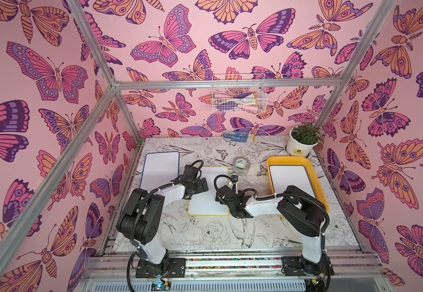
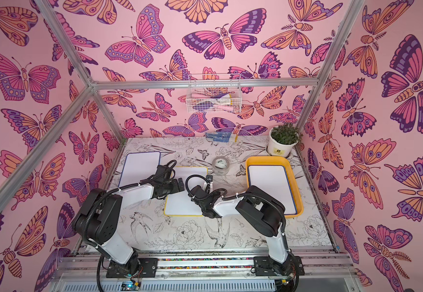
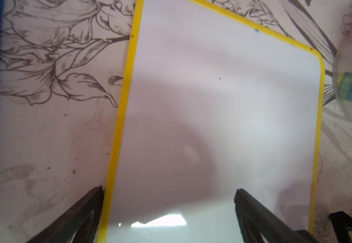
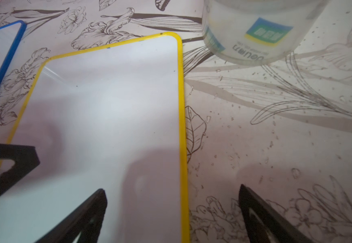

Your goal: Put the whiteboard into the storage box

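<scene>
A white whiteboard with a yellow edge (image 1: 209, 206) lies flat on the table between my two arms. At its left side stands my left gripper, open, its fingers apart above the board with the left one by the yellow edge. My right gripper is open over the board's right edge, one finger on each side of that edge. A blue-edged whiteboard (image 1: 160, 168) lies further left, partly behind my left arm. The yellow storage box (image 1: 320, 191) on the right holds another blue-edged whiteboard (image 1: 291, 179); my right arm covers part of its front.
A roll of tape (image 1: 241, 166) sits just behind the yellow-edged board's right corner. A potted plant (image 1: 301, 141) stands behind the box, and a blue packet (image 1: 236, 136) lies at the back. The table's front middle is clear.
</scene>
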